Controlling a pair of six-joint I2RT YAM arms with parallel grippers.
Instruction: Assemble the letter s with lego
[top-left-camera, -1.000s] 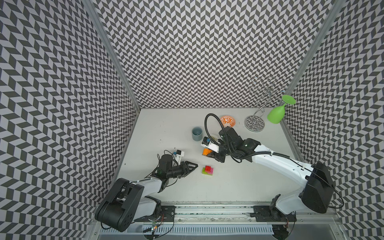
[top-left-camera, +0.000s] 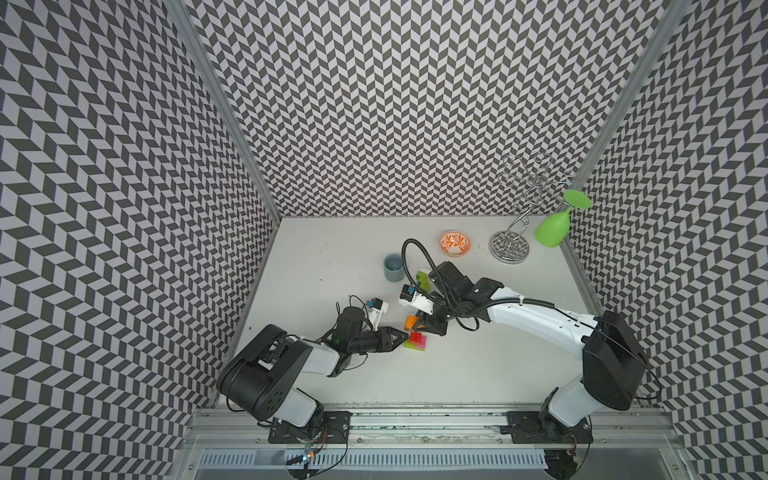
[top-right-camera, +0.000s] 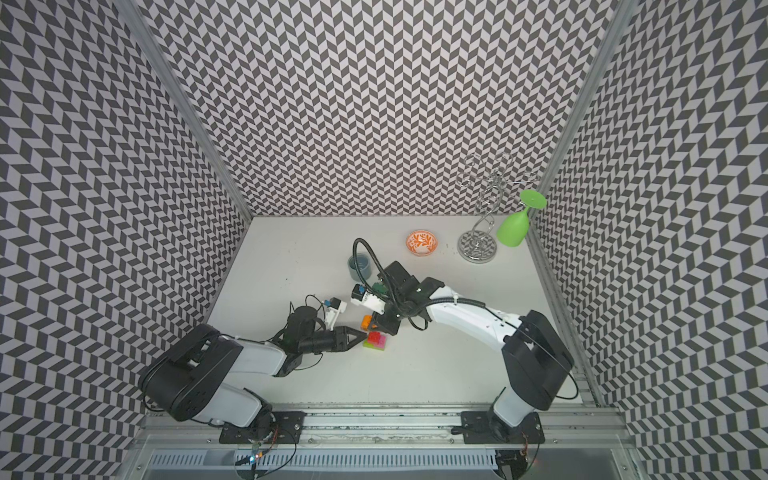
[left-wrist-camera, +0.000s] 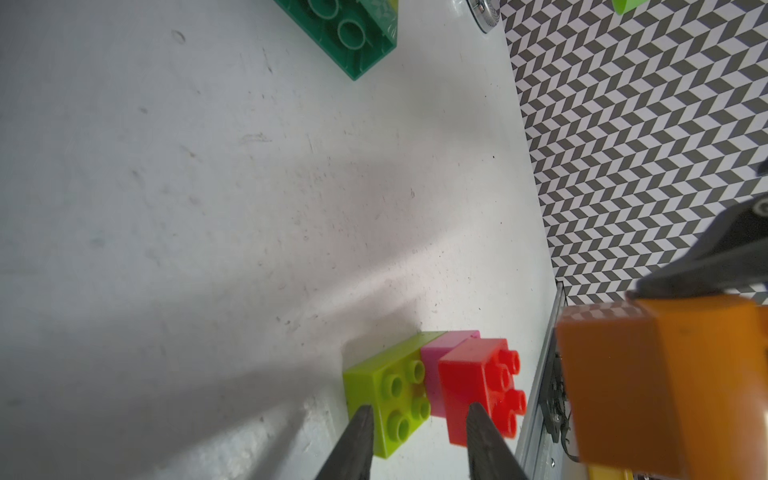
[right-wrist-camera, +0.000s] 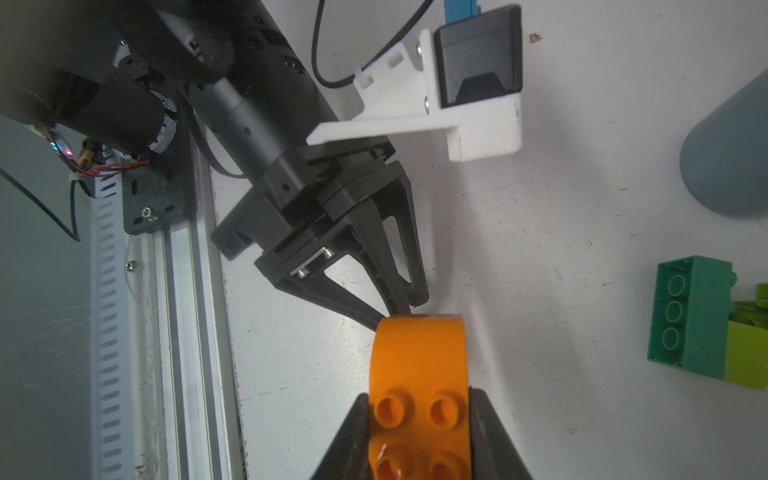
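An orange brick hangs in my right gripper, which is shut on it; it is large and close at the right of the left wrist view. A red brick (left-wrist-camera: 468, 384) sits with a pink brick (left-wrist-camera: 436, 356) and a lime brick (left-wrist-camera: 376, 384) as one small stack on the table, below the orange brick. My left gripper reaches to this stack from the left, its fingertips part open near the lime and red bricks, nothing visibly held.
Green bricks (right-wrist-camera: 688, 320) lie behind, near a blue-grey cup (top-left-camera: 393, 268). An orange patterned bowl (top-left-camera: 454, 243), a chrome stand (top-left-camera: 509, 246) and a green goblet (top-left-camera: 552, 228) stand at the back right. The table's left part is clear.
My left gripper has moved right toward the brick stack. My right gripper has moved left and forward with the orange brick, now just over the stack.
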